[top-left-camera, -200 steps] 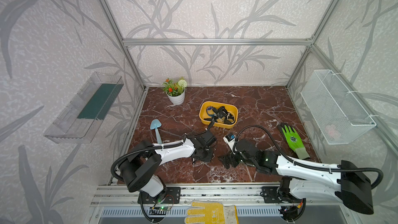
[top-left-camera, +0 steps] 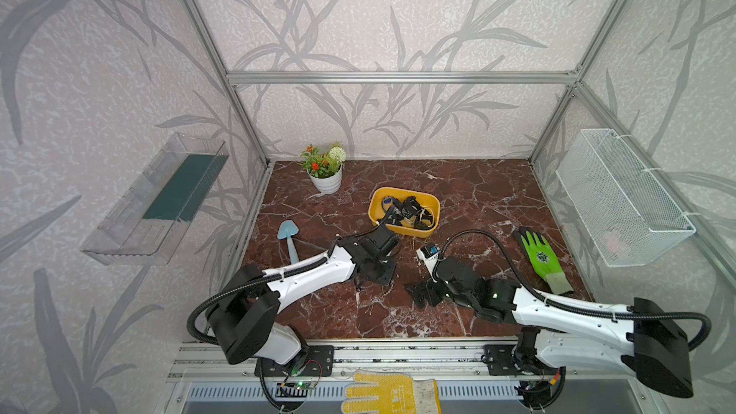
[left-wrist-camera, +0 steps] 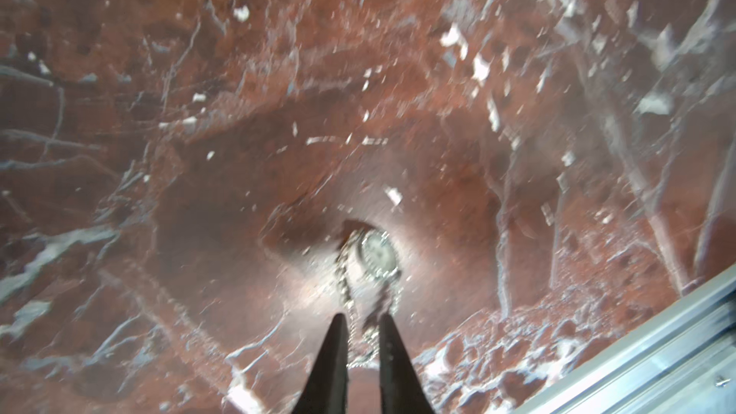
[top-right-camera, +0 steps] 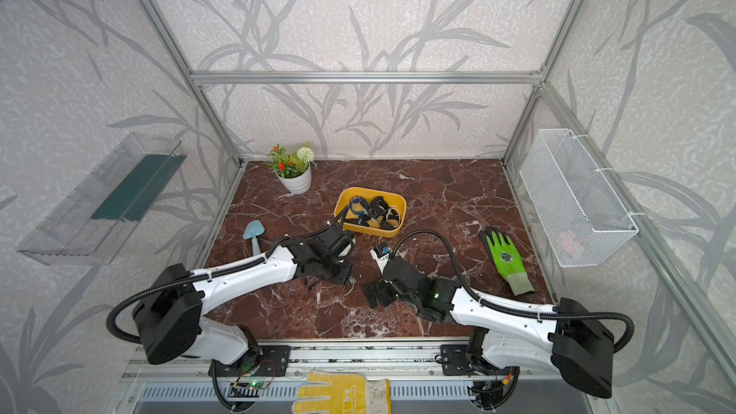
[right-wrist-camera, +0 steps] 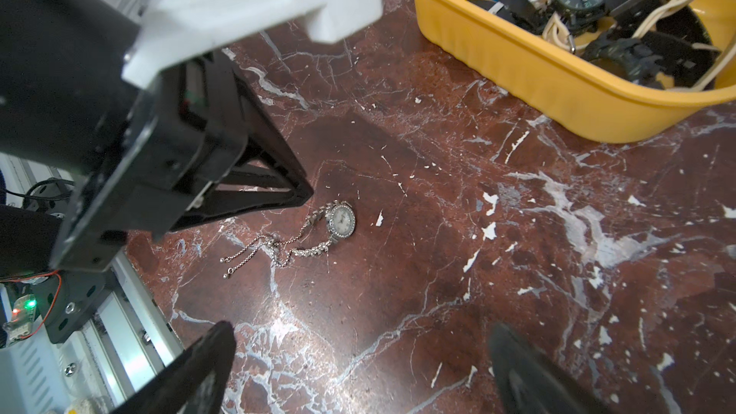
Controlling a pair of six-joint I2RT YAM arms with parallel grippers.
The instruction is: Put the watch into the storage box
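Observation:
A silver watch (left-wrist-camera: pixel 376 253) with a chain band lies on the dark red marble table (left-wrist-camera: pixel 191 184), below my left gripper. In the left wrist view that gripper's fingertips are close together over the band, apparently above it; in the right wrist view they point toward the watch (right-wrist-camera: pixel 342 220), part open. My right gripper stands open to the right of the left one, its blurred fingers empty. The yellow storage box (top-left-camera: pixel 423 232), holding several dark watches and straps, sits behind both grippers.
A potted plant (top-left-camera: pixel 326 179) stands back left, a blue scoop (top-left-camera: pixel 289 231) lies left, a green glove (top-left-camera: pixel 542 259) right. Wire baskets (top-left-camera: pixel 625 191) hang on the walls. The back right of the table is clear.
My left arm has moved up and slightly back from the front edge over the last second. The right arm is almost unchanged.

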